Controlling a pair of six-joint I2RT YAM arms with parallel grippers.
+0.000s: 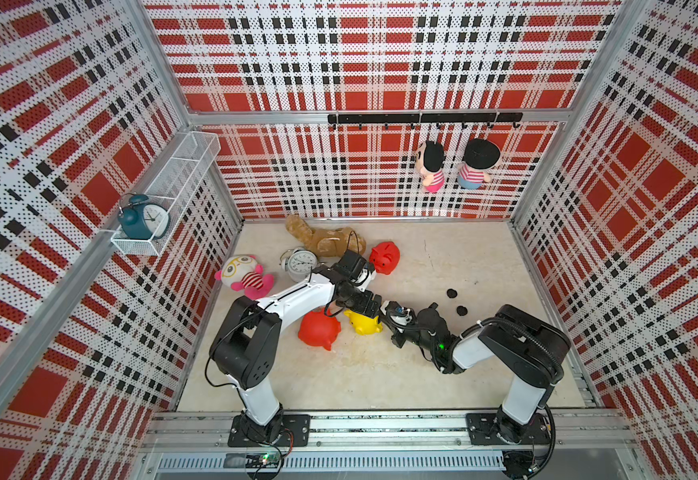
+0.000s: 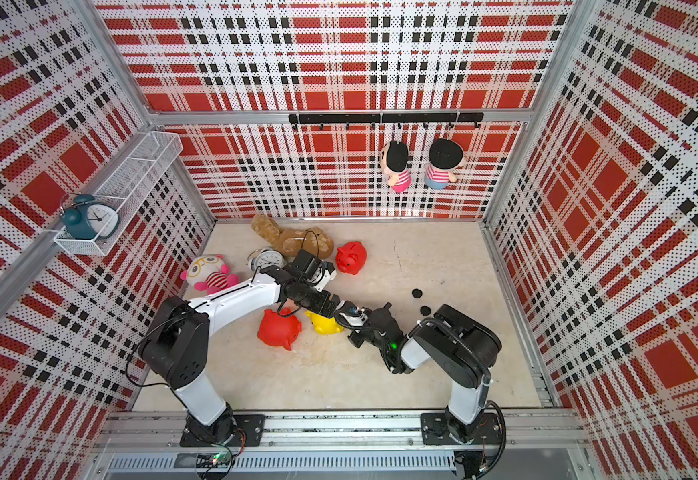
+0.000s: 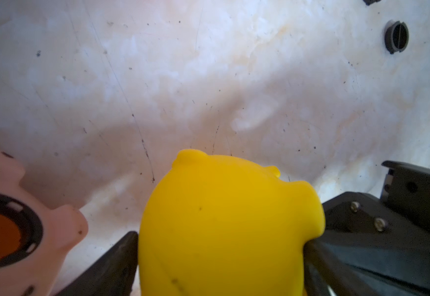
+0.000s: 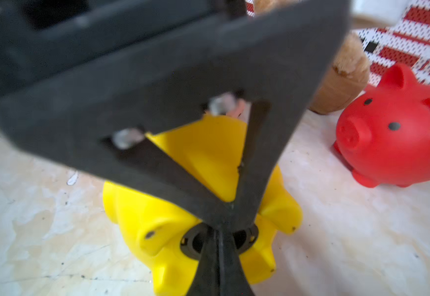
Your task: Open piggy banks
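Note:
A yellow piggy bank (image 3: 224,212) lies between my grippers, its underside with a dark ring facing the right wrist camera (image 4: 195,241). My left gripper is open, its fingers on either side of the bank. My right gripper is shut, its tips at that dark ring. A red piggy bank (image 4: 397,133) stands behind. Another red bank (image 1: 318,328) lies left of the yellow one, with an open hole seen from the left wrist camera.
Two black plugs (image 1: 451,293) lie on the right table. A clock (image 1: 301,264), brown plush (image 1: 333,240) and pink plush (image 1: 245,280) crowd the back left. The back right of the table (image 1: 469,248) is clear.

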